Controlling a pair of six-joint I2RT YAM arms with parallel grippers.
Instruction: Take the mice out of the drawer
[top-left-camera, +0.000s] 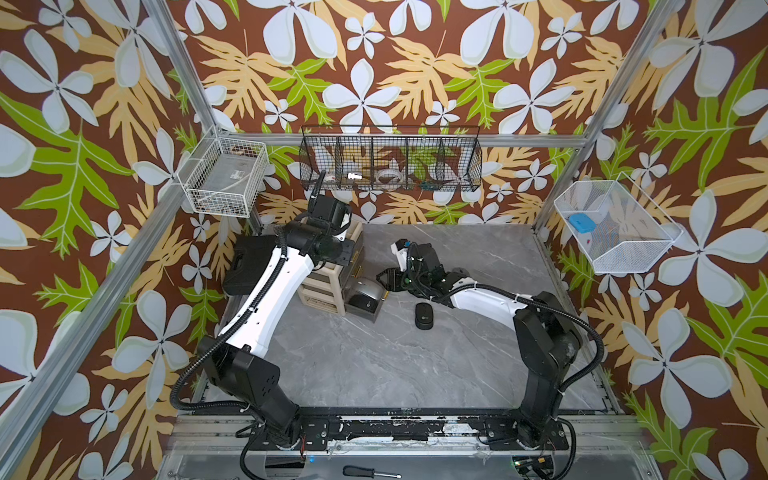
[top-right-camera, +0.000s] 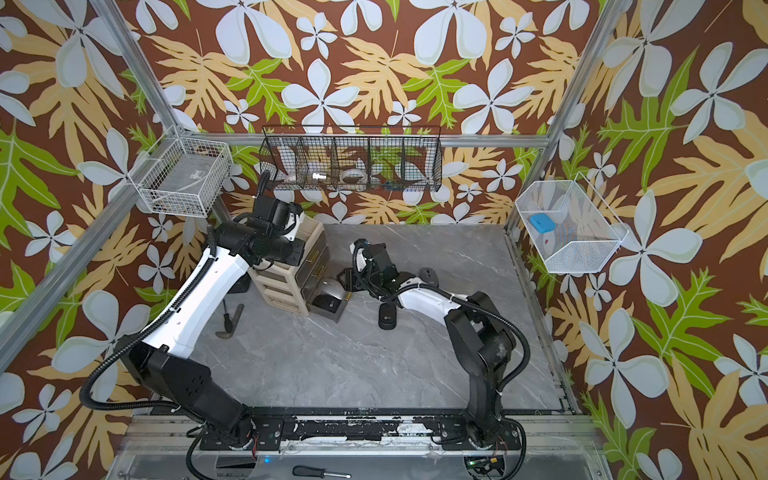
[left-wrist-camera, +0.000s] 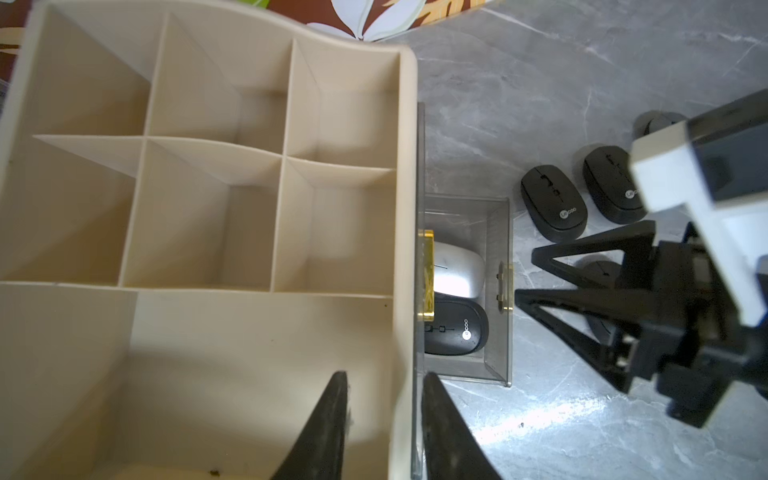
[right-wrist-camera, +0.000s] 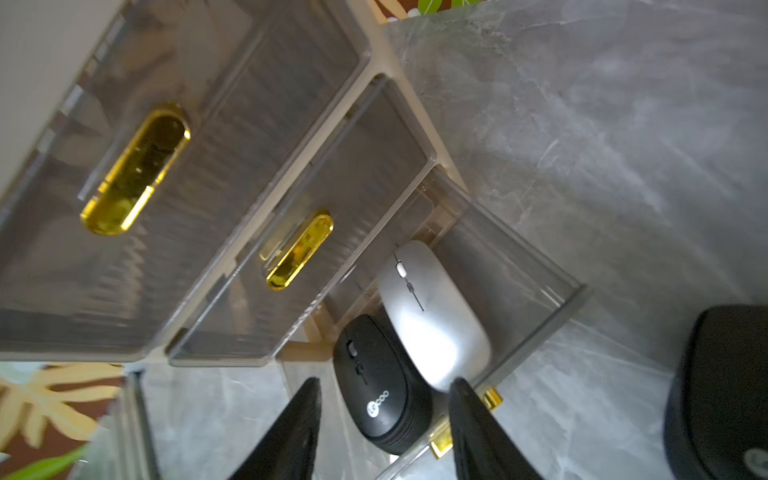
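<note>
Inside the pulled-out lower drawer (right-wrist-camera: 528, 248) lie a silver mouse (right-wrist-camera: 436, 316) and, beside it, a black mouse (right-wrist-camera: 380, 384). My right gripper hovers by the drawer's front, its fingers apart with nothing between them. Over the top of the beige cabinet (left-wrist-camera: 264, 296) hangs my left gripper, fingers also apart and empty. On the table to the right of the drawer are more black mice, among them one near the drawer (left-wrist-camera: 554, 202), a second next to it (left-wrist-camera: 613, 184) and one in front of the right arm (top-left-camera: 424, 315).
Two shut drawers with gold handles (right-wrist-camera: 300, 250) sit above the pulled-out one. A black case (top-left-camera: 249, 265) stands left of the cabinet, and a hammer (top-right-camera: 230, 321) lies nearby. The table's front middle is clear.
</note>
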